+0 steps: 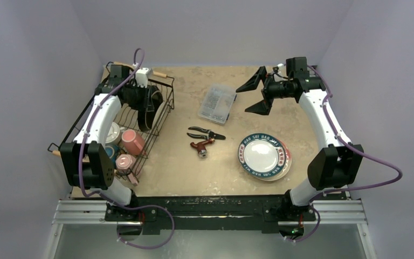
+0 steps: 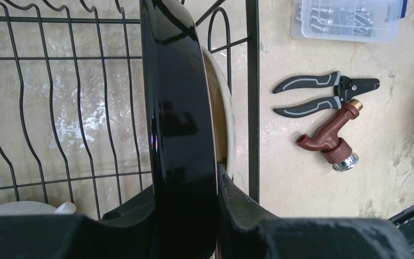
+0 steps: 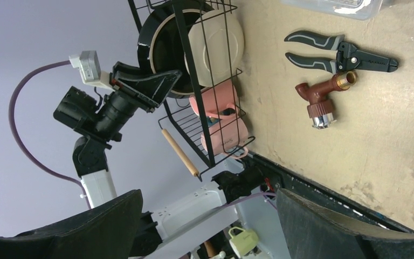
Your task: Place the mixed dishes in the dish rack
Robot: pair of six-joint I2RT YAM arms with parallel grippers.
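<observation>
The wire dish rack (image 1: 126,116) at the left holds a black dish (image 2: 178,108) standing on edge beside a cream dish (image 3: 215,46), with a pink mug (image 1: 133,141) and other cups nearer the front. My left gripper (image 1: 149,100) is shut on the black dish's rim, inside the rack. My right gripper (image 1: 252,94) hangs open and empty over the table's back right. Below it, toward the front, lies a stack of plates (image 1: 261,154), the top one with a teal lettered rim.
A clear parts box (image 1: 217,102), pruning shears (image 1: 206,133) and a brown tap fitting (image 1: 202,147) lie in the middle of the table. Bare table (image 1: 194,178) shows at the front middle.
</observation>
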